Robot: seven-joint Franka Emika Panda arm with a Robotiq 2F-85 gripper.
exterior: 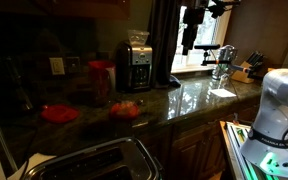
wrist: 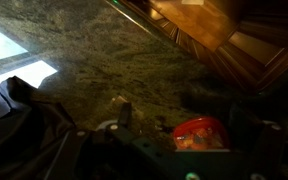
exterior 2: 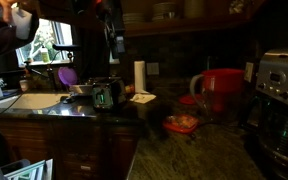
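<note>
High over the counter [exterior: 174, 105] hangs my dark gripper [exterior: 187, 48], well clear of everything on the surface. In the wrist view its two dark fingers [wrist: 125, 112] stand apart, and no held object shows between them. A red bowl [wrist: 201, 133] with orange-red contents appears below, near the lower edge of that view. Exterior view 2 shows the same bowl [exterior 2: 181, 124] on the dark stone counter. Poor light hides the details of the fingertips.
A coffee maker [exterior: 139, 62], a red pitcher [exterior: 99, 82] and a flat red item [exterior: 59, 113] line the back. At the front left stands a toaster. A paper towel roll [exterior 2: 139, 77] stands elsewhere on the counter.
</note>
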